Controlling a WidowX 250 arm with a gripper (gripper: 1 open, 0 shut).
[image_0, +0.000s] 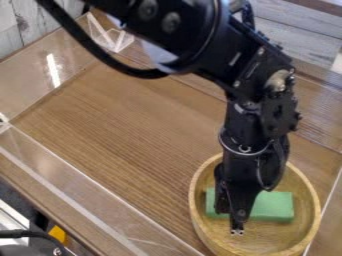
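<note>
My gripper (237, 222) points down into a round wooden bowl (291, 235) at the lower right of the wooden surface. A green rectangular block (273, 205) lies inside the bowl, partly hidden behind the gripper. The fingertips are shut, low over the bowl at the block's near side; whether they touch it I cannot tell.
The wooden surface (127, 130) is bare to the left and behind the bowl. Clear strips edge it, with white wall boards at the back and dark cables and hardware at the lower left.
</note>
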